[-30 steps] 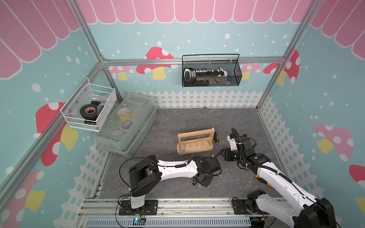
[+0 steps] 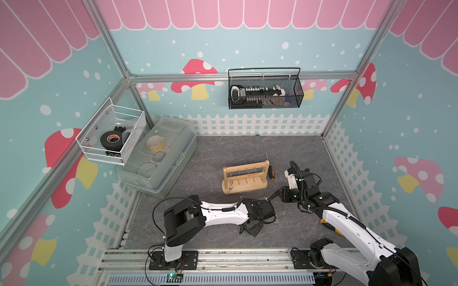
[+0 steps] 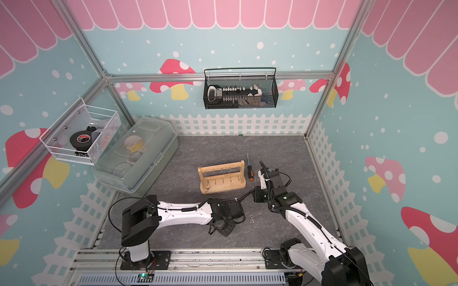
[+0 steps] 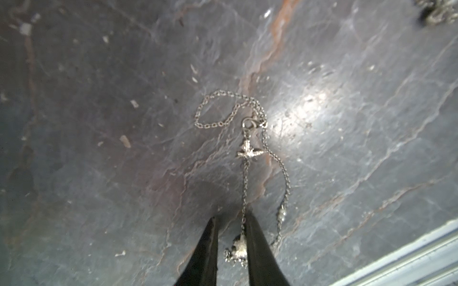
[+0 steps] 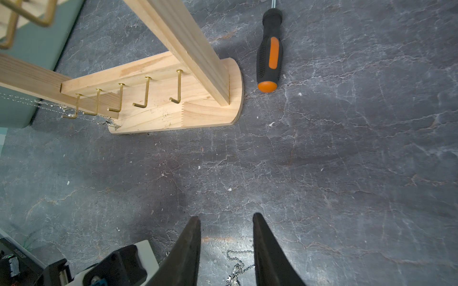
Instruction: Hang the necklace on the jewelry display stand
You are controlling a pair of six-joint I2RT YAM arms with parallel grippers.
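A silver chain necklace (image 4: 247,151) with small charms lies on the grey table under my left gripper, whose fingertips sit close around the chain near a lower charm, part open. More chain (image 4: 436,12) lies at the left wrist view's upper right. My right gripper is open, nothing between its fingertips, above the table with more chain below. The wooden display stand (image 2: 244,183) with brass hooks stands behind both grippers; a chain hangs at its left end in the right wrist view.
A screwdriver (image 5: 268,57) lies right of the stand. A lidded plastic box (image 2: 167,157) fills the back left. Wire baskets (image 2: 265,95) are on the walls. The back centre and back right table are mostly clear.
My left arm has shifted slightly over the last second, with the gripper staying low over the front middle of the table. The right arm and stand look unchanged.
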